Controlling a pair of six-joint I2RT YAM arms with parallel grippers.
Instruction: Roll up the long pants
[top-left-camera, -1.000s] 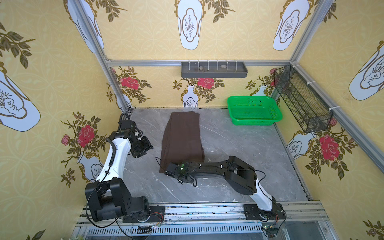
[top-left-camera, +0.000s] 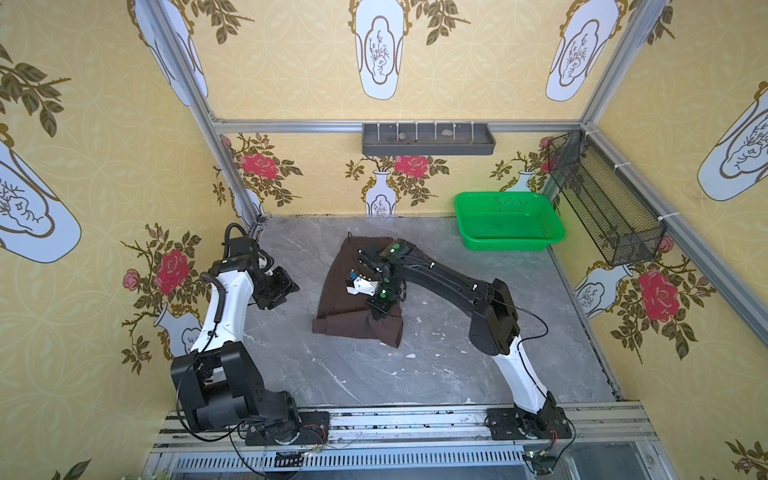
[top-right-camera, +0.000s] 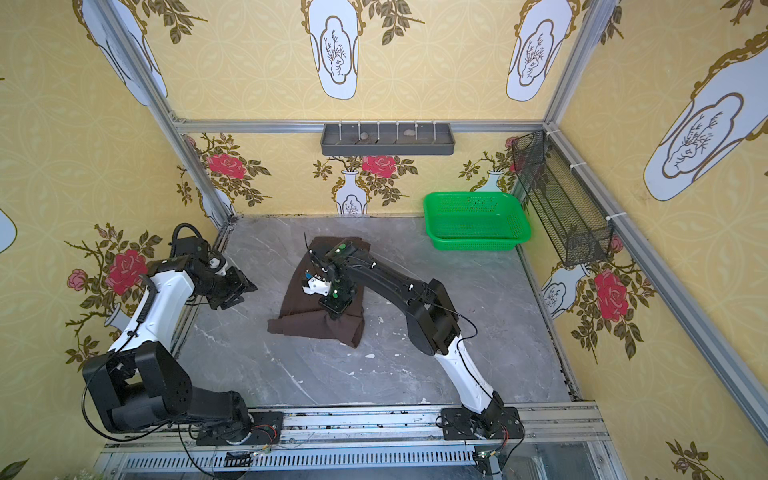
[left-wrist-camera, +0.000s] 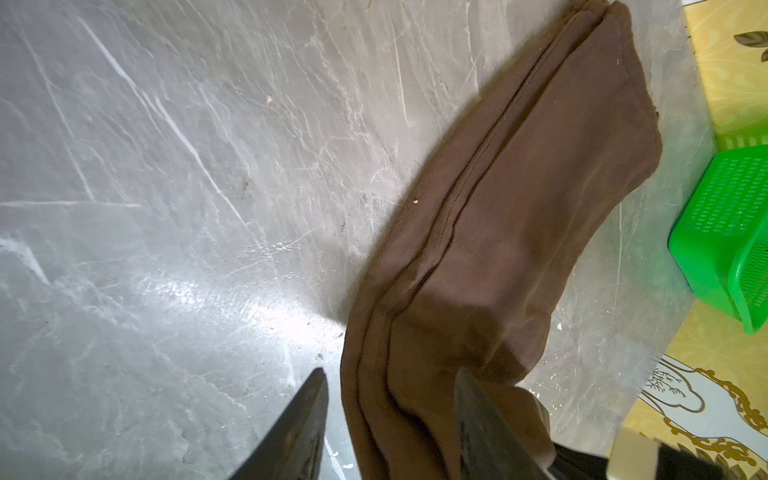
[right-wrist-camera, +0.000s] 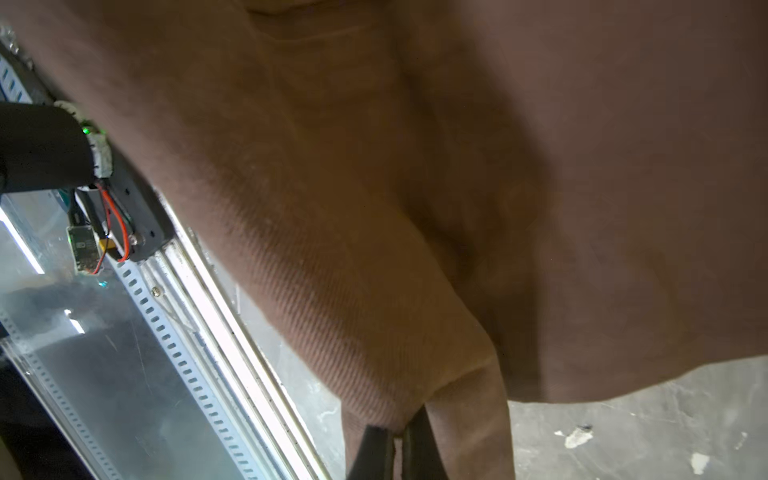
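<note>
The brown pants (top-left-camera: 340, 280) lie on the grey table, their near end folded up into a thick band (top-left-camera: 352, 323). In the right wrist view my right gripper is shut on the cloth at the edge of this raised fold (right-wrist-camera: 344, 320). From above, the right arm reaches over the pants and hides part of the fold. My left gripper stands open to the left of the pants, apart from them in the top views. The left wrist view shows the pants (left-wrist-camera: 512, 216) running away lengthwise, with nothing held between its fingers.
A green basket (top-left-camera: 512, 240) stands at the back right. The wire rack (top-left-camera: 608, 200) hangs on the right wall, and a grey tray (top-left-camera: 428, 148) is fixed at the back. Bare table (top-left-camera: 416, 376) lies in front of the pants.
My right gripper has moved from the near edge toward the pants' far end, and the near part is now folded over. The left arm has shifted slightly left.
</note>
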